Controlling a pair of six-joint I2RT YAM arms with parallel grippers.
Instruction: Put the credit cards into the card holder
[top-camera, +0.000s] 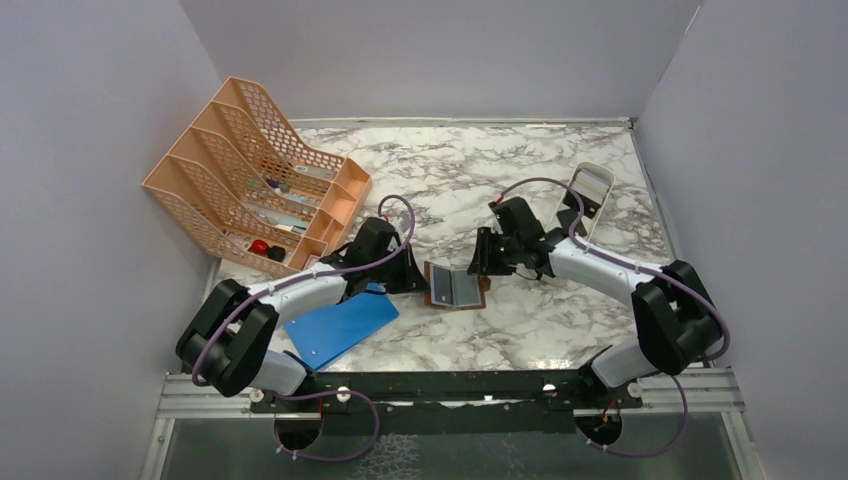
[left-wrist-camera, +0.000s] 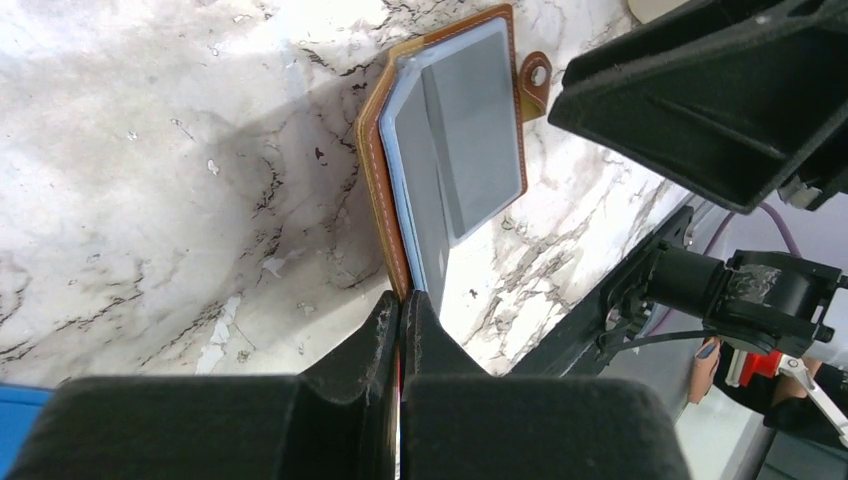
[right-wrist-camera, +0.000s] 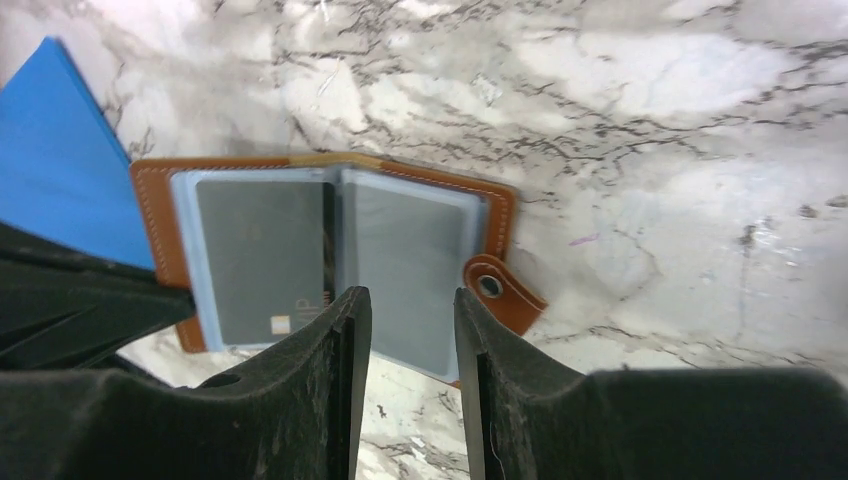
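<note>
The open card holder (top-camera: 455, 287) has a brown cover with translucent sleeves and lies near the table's middle. In the left wrist view, my left gripper is shut on the holder's outer left edge (left-wrist-camera: 385, 215), keeping that side tilted up. My right gripper is open above the right half, nothing between its fingers. The left sleeve (right-wrist-camera: 265, 260) looks dark grey, with a small pale square low down; the right sleeve (right-wrist-camera: 405, 265) is paler grey. Dark flat pieces, perhaps cards (top-camera: 581, 204), lie in the white tray (top-camera: 597, 170) at the right.
A blue folder (top-camera: 340, 327) lies under the left arm. Behind it stands an orange slotted organizer (top-camera: 225, 150) holding several small items. The holder's brown snap tab (right-wrist-camera: 505, 290) sticks out on the right. Marble surface is clear at the back middle and front right.
</note>
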